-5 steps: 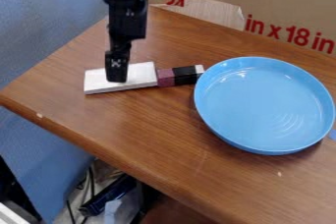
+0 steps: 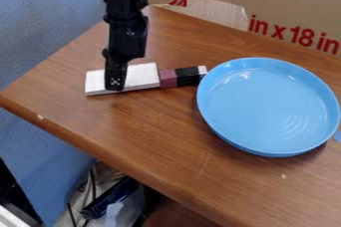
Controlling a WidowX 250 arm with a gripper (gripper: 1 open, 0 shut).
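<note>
My black gripper reaches down from the top left, its tips on or just over the white part of a long bar-like object lying on the wooden table. The bar has a maroon section and a black section toward its right end. Whether the fingers are open or shut on it is unclear. A light blue round plate lies just right of the bar.
A cardboard box stands behind the table. Bare wood is clear in front of the bar and behind it. The table's left edge drops to blue padding and assorted items below.
The gripper has shifted very slightly over the white part of the bar; the bar and plate look unmoved.
</note>
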